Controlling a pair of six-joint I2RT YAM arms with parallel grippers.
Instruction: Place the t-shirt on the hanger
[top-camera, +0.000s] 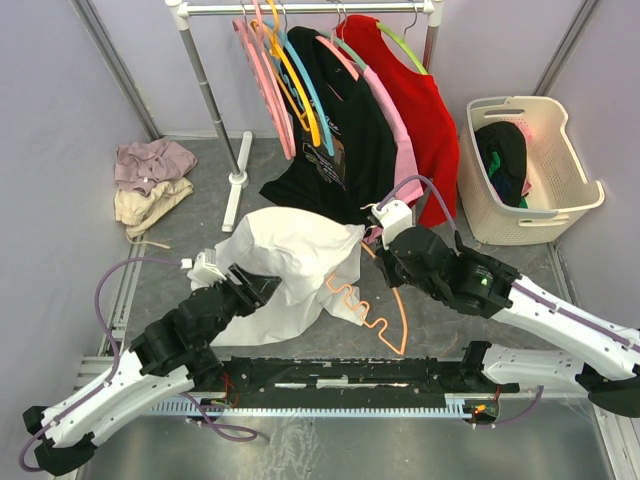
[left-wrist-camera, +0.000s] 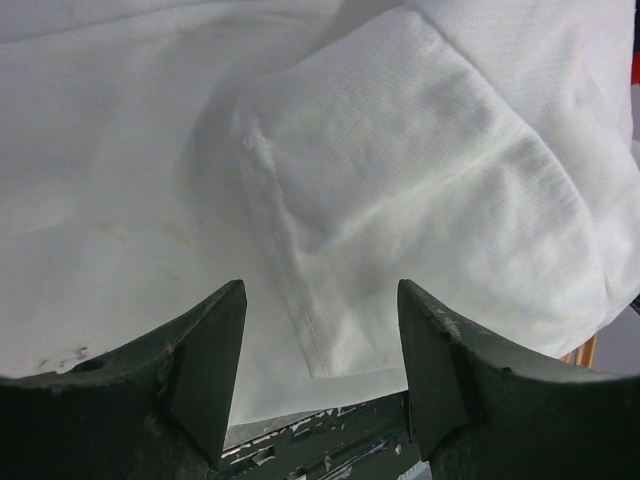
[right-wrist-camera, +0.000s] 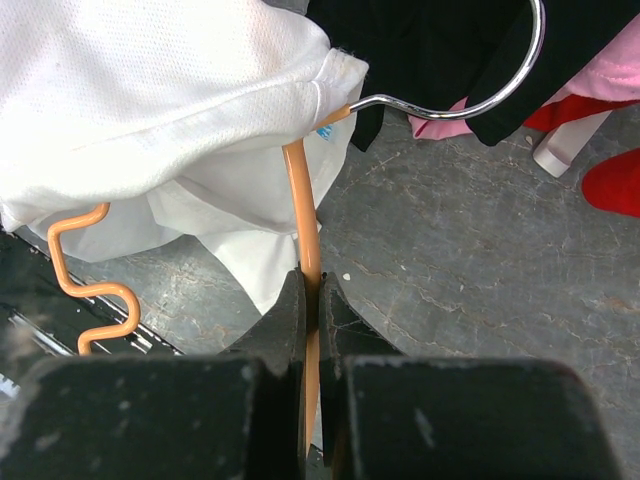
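The white t shirt (top-camera: 285, 275) lies spread and rumpled on the floor; it fills the left wrist view (left-wrist-camera: 370, 200). My left gripper (top-camera: 262, 290) hovers open over it, its fingers either side of a fold (left-wrist-camera: 320, 350). My right gripper (top-camera: 385, 262) is shut on the orange hanger (right-wrist-camera: 303, 210) at the shirt's right. The hanger's upper end and metal hook (right-wrist-camera: 450, 112) meet the shirt's edge, which covers part of it; its wavy part (right-wrist-camera: 85, 288) lies out from under the cloth.
A rack (top-camera: 222, 10) with hangers and black, pink and red garments stands at the back. A laundry basket (top-camera: 560, 210) is at the right, folded clothes (top-camera: 150, 200) at the left. Bare floor (top-camera: 185, 270) shows around the shirt.
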